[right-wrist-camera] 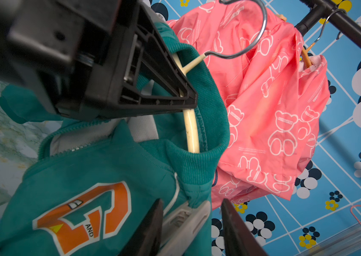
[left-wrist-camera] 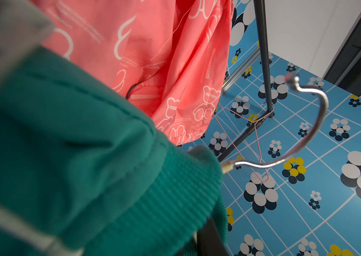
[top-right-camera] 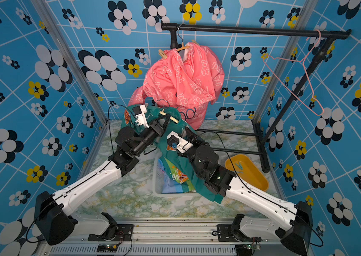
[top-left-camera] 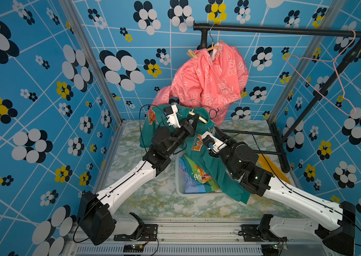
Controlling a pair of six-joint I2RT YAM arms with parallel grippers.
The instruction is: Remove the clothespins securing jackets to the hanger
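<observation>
A teal jacket (top-left-camera: 197,149) with an orange patch hangs on a pale wooden hanger (right-wrist-camera: 192,132). My left gripper is shut on that hanger inside the collar; in the left wrist view the jacket's cloth hides most of it. A pale clothespin (right-wrist-camera: 186,230) grips the jacket's shoulder, just below the collar. My right gripper is open around this clothespin, one dark finger (right-wrist-camera: 148,232) on either side. Some gap shows beside the pin, most clearly on its right. The hanger's metal hook (left-wrist-camera: 312,132) is free of the rail.
A pink jacket (top-left-camera: 210,76) hangs from the black rail (top-left-camera: 282,29) behind, with a clothespin (top-left-camera: 192,54) on its shoulder. An empty pink hanger (top-left-camera: 336,64) hangs right. A white basket (top-left-camera: 179,183) with clothes and a yellow tray (top-right-camera: 252,175) stand below.
</observation>
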